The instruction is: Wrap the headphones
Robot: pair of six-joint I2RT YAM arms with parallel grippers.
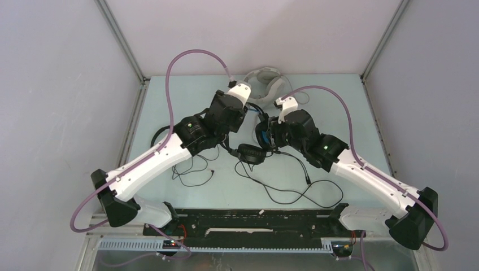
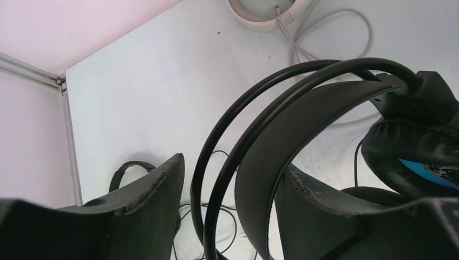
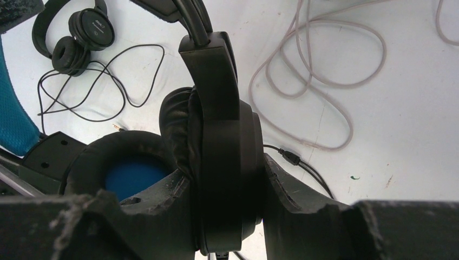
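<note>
Large black headphones with blue-lined cups lie mid-table, the lower earcup [image 1: 252,153] with cable below. My right gripper [image 1: 274,131] is shut on the other earcup [image 3: 222,162], which stands on edge between its fingers. My left gripper is over the headband [image 2: 289,141]; its fingers stand apart on either side of the bands, part open, and whether they touch is unclear. In the top view the left gripper is largely hidden by its arm.
White headphones [image 1: 273,90] with a pale cable lie at the back. Small black headphones [image 3: 92,30] with a tangled cable lie at the left. The front right holds looping black cables.
</note>
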